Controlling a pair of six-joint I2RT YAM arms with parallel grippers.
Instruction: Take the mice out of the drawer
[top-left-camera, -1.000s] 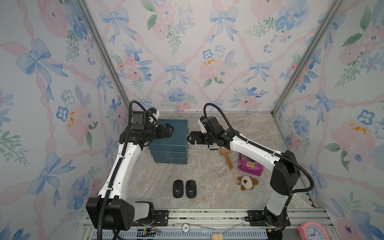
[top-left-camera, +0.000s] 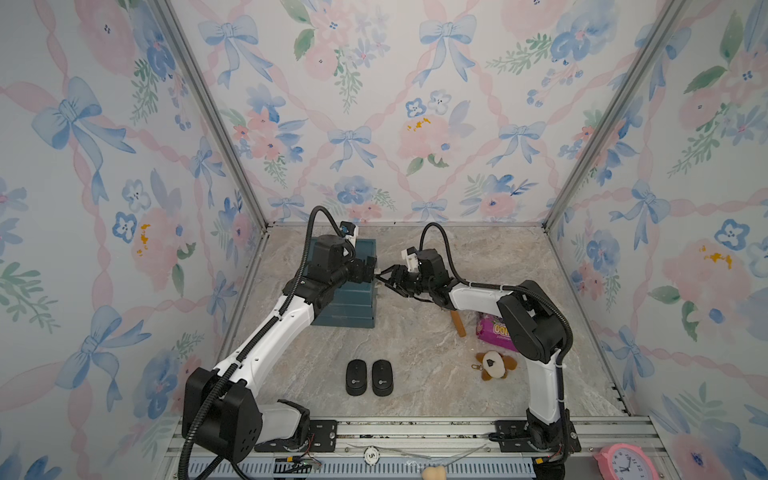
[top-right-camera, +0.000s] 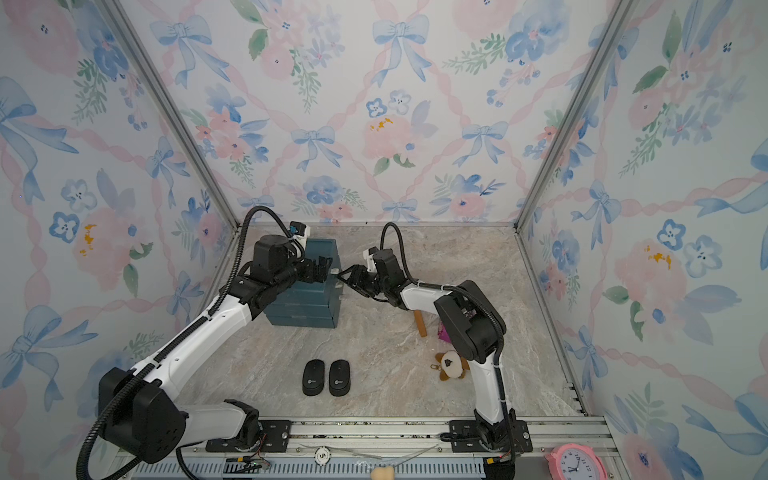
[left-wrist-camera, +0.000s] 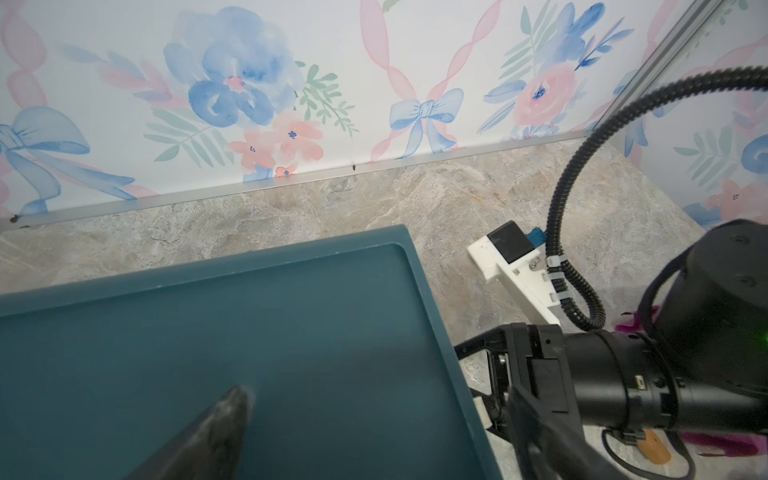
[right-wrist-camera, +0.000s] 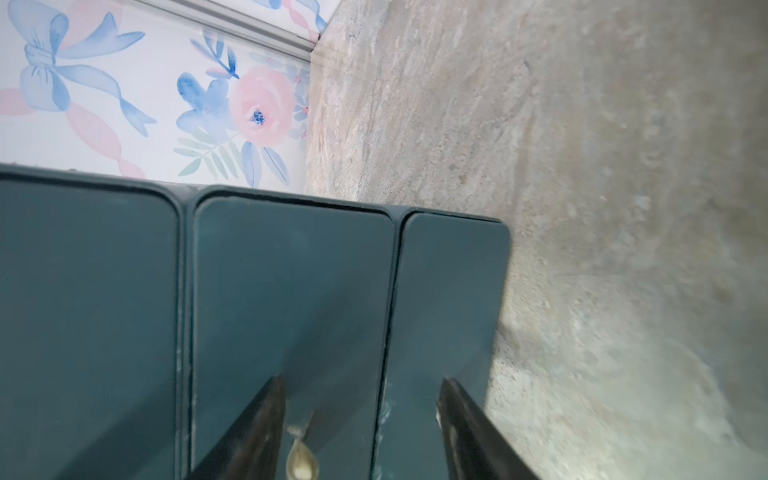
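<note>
A blue-green drawer box (top-left-camera: 344, 308) stands at the back left, its fronts facing right. In the right wrist view the drawer fronts (right-wrist-camera: 292, 296) look closed, and a small pale knob (right-wrist-camera: 301, 462) shows on the middle one. My right gripper is at that face, its fingers apart on either side of the knob. Over the box top (left-wrist-camera: 240, 352) hangs my left gripper, fingers wide apart and nothing between them. Two black mice (top-left-camera: 357, 377) (top-left-camera: 382, 377) lie side by side on the table in front of the box. The drawers' insides are hidden.
A wooden-handled tool (top-left-camera: 457, 322), a purple pack (top-left-camera: 494, 331) and a brown-and-white plush (top-left-camera: 497, 365) lie to the right, partly under or near the right arm. The table between mice and plush is clear.
My left gripper has moved right across the box top. My right gripper came well down at the drawer face, its elbow swinging left.
</note>
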